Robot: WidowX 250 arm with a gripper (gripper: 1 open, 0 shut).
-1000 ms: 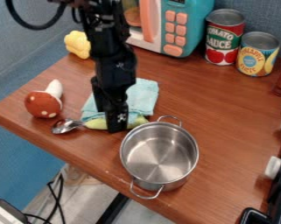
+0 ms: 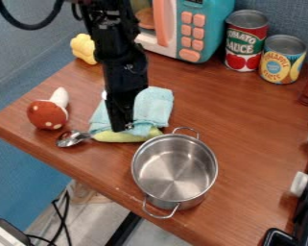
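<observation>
My black gripper (image 2: 120, 115) hangs low over a folded light-blue cloth (image 2: 154, 104), which has a yellow-green item (image 2: 112, 136) lying along its front edge. I cannot tell whether the fingers are open or shut, or whether anything is between them. A metal spoon (image 2: 70, 138) lies left of the cloth, below a red-and-white mushroom-like object (image 2: 47, 113). A steel pot (image 2: 175, 175) with two handles stands in front and to the right.
A yellow toy (image 2: 82, 48), a turquoise toy microwave (image 2: 195, 24) and two cans (image 2: 245, 43) (image 2: 282, 61) stand at the back. A black appliance (image 2: 297, 211) lines the right edge. The table is clear right of the pot.
My gripper has shifted very slightly over the cloth. The other objects look unchanged.
</observation>
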